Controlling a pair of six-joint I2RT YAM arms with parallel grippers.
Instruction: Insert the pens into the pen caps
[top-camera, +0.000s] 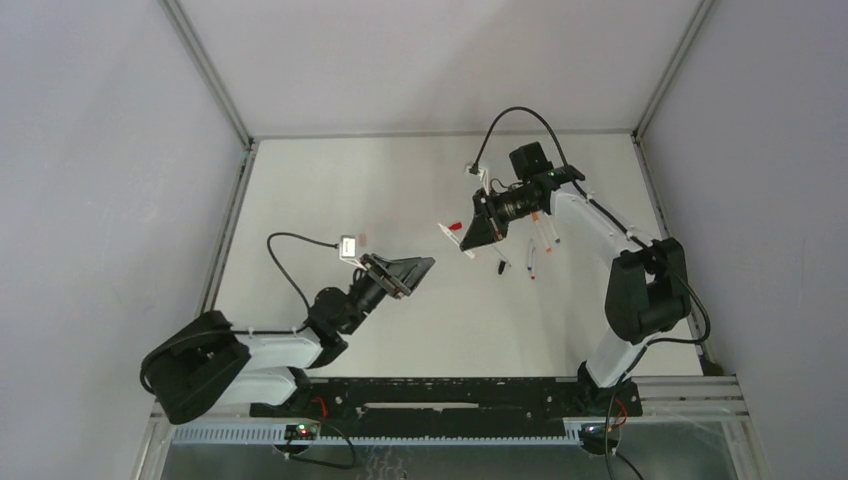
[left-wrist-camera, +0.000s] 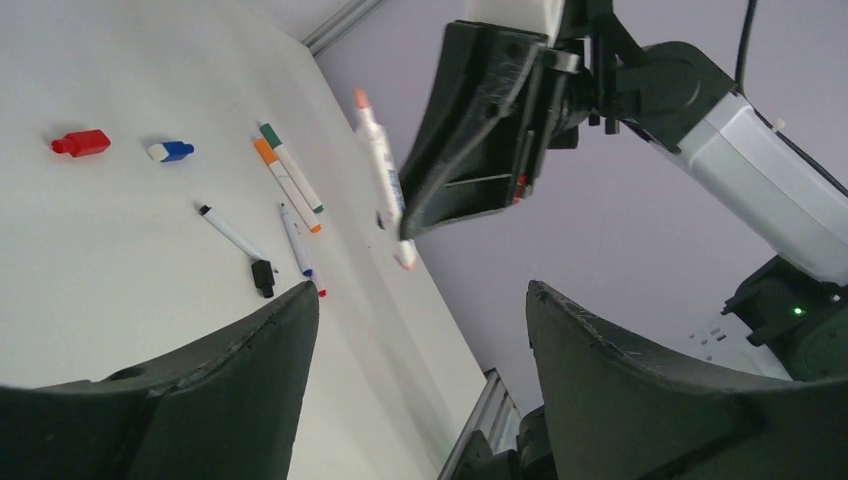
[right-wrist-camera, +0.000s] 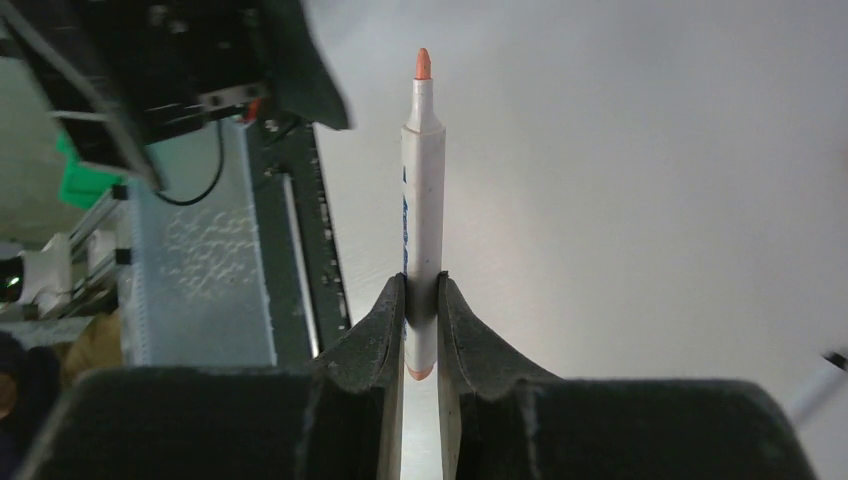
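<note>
My right gripper is shut on a white pen with an orange tip, raised above the table. My left gripper is part open, nothing between its fingers, lower left of the right one in the top view. On the table lie a red cap, a blue cap, a black cap and several pens, among them a black-tipped pen, an orange pen, a green pen and a blue pen.
The white table is clear at front and left. Side walls and frame rails border it; the black front rail carries both arm bases.
</note>
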